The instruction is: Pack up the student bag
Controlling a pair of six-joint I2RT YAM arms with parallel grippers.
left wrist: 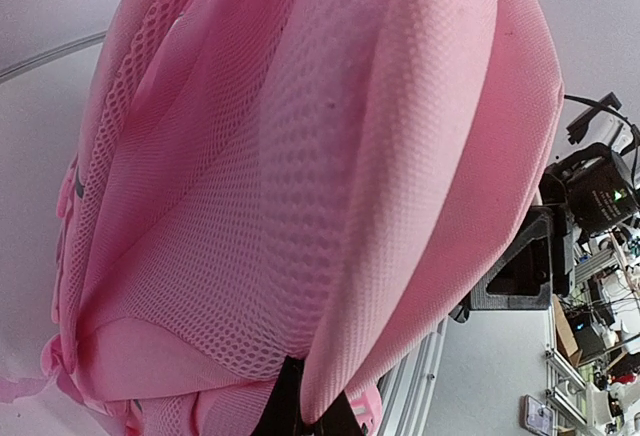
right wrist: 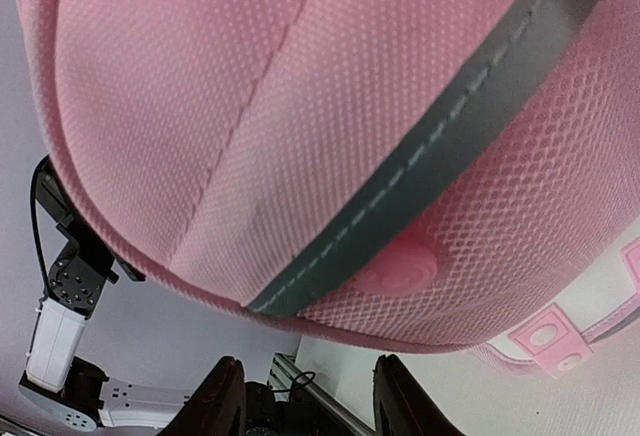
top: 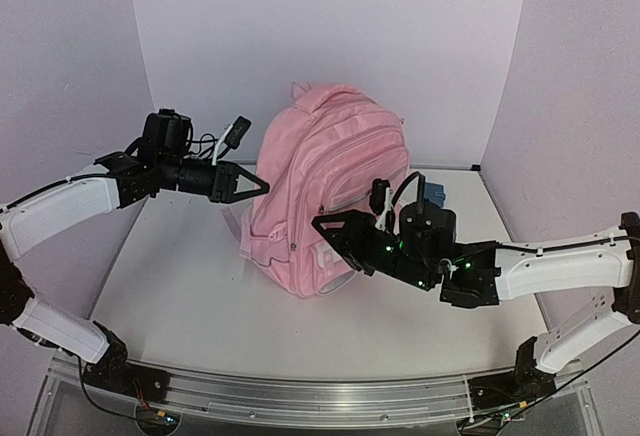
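Observation:
The pink student bag [top: 345, 146] stands on the table, leaning to the right. At its left side is my left gripper [top: 267, 188]. In the left wrist view the dark fingers [left wrist: 285, 401] are close together, with a fold of the bag's pink fabric [left wrist: 335, 356] running down between them; the left gripper is shut on it. My right gripper [top: 316, 223] is in front of the bag's lower front. In the right wrist view its two fingers [right wrist: 225, 401] stand wide apart below the bag's front pocket [right wrist: 200, 146], with nothing between them.
A blue object [top: 434, 194] lies at the back right, partly hidden behind the right arm. Pale walls close in the table on the left, right and back. The front of the white table [top: 250, 341] is clear, ending at a metal rail [top: 330, 396].

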